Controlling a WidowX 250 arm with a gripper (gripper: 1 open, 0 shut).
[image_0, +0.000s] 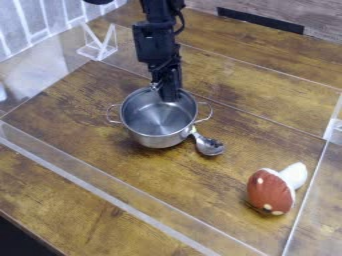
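Observation:
A steel pot (150, 122) with two wire side handles sits near the middle of the wooden table. My gripper (168, 90) reaches down from the top to the pot's far rim, shut; whether anything is between its fingers is hard to tell. A metal spoon (210, 146) lies just right of the pot, its handle partly hidden behind it.
A toy mushroom (273, 191) with a red-brown cap lies at the front right. A clear plastic stand (99, 42) is at the back left. The table (80, 190) is clear at the front left and back right.

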